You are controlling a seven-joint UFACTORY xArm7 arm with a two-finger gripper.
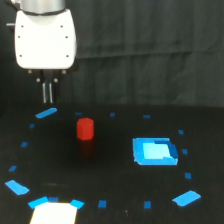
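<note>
A small red block (85,129) stands alone on the dark table, left of the middle. My gripper (48,102) hangs up and to the left of it in the picture, apart from it, its thin fingers pointing down beneath the large white hand. Two narrow prongs show close together; how far apart the fingers stand is too small to judge. Nothing is visible between them. To the right lies a blue-bordered patch (143,143) with a pale white square (156,151) inside it.
Blue tape strips (16,187) and small blue squares mark the table's outer area. A pale object (53,214) shows at the bottom edge, lower left. Bare table lies between the red block and the blue-bordered patch. A dark curtain (150,60) hangs behind.
</note>
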